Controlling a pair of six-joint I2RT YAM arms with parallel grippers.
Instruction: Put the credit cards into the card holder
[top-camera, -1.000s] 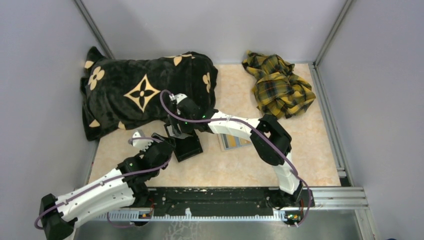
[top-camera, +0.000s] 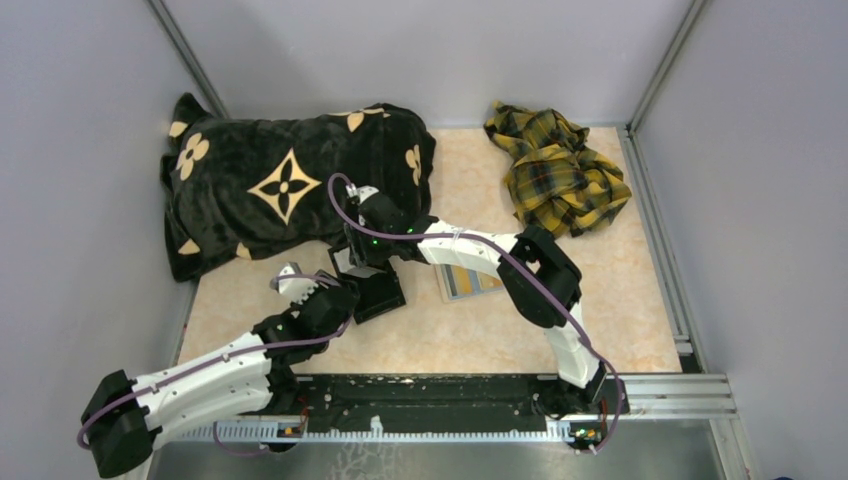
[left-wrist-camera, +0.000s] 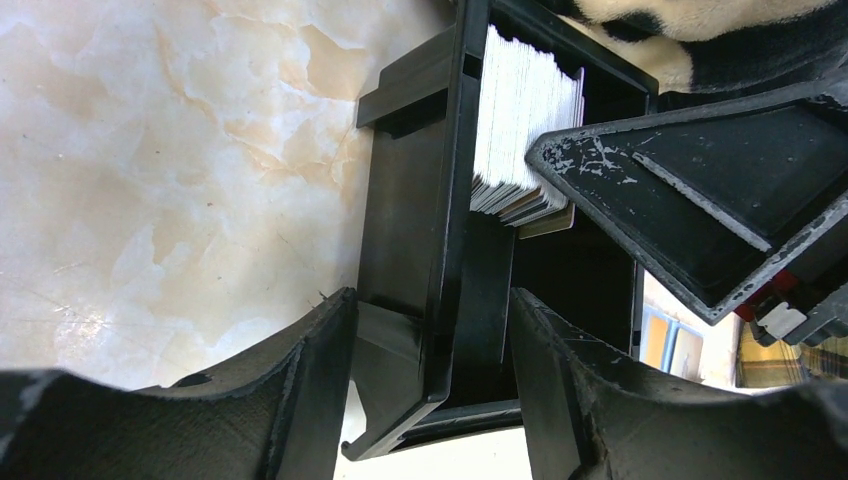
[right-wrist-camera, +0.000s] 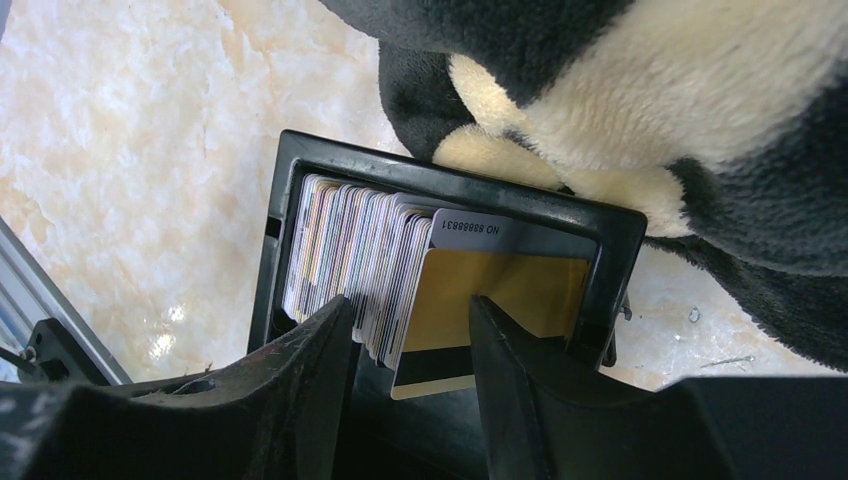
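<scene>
The black card holder lies on the table; in the top view both arms partly cover it. A dense stack of cards stands in one end of it. Beside the stack, a gold card leans over a grey numbered card. My right gripper is part open above the holder, one finger over the stack and the other over the gold card; nothing is clearly gripped. My left gripper is part open too, its fingers either side of the holder's side wall, with gaps showing.
A dark patterned blanket borders the holder's far end. To the right, a plaid cloth lies crumpled, and a striped flat tray sits partly under the right arm. The table's right front is bare.
My left arm has shifted a little to the right, closer to the holder. The right arm has also edged slightly rightward. The holder has stayed in place.
</scene>
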